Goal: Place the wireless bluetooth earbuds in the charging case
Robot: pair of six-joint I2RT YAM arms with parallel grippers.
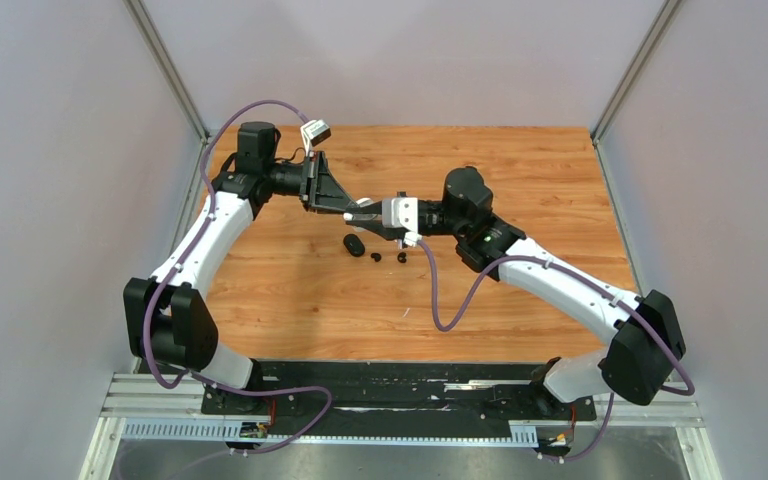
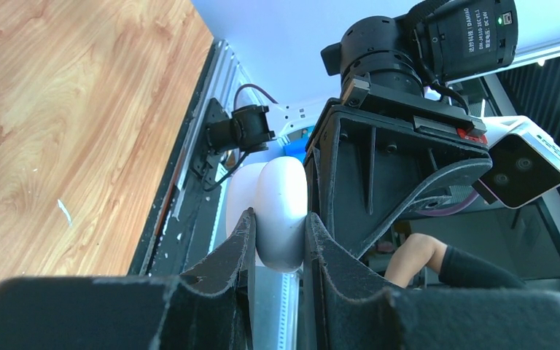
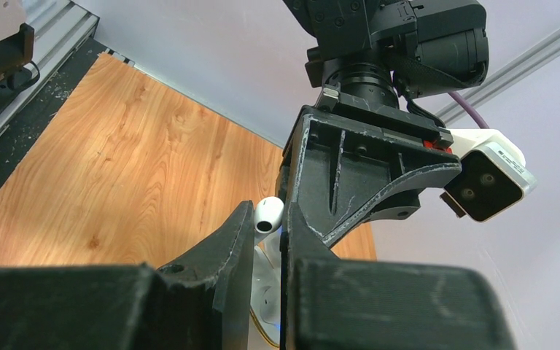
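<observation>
In the left wrist view, my left gripper is shut on the rounded white charging case [image 2: 283, 208]; another white part of it shows behind. My right gripper is shut on a small white earbud [image 3: 269, 211], whose end with a dark oval mark pokes up between the fingertips. From the top, both grippers meet above the table left of centre, the white case [image 1: 363, 203] showing at their tips. Fingers cover most of the contact there, so I cannot tell how the earbud sits against the case.
A black oval object [image 1: 354, 245] and small dark pieces [image 1: 376, 257] lie on the wooden table [image 1: 310, 310] just below the grippers. A purple cable [image 1: 444, 325] loops down from the right wrist. The table's right and front areas are mostly clear.
</observation>
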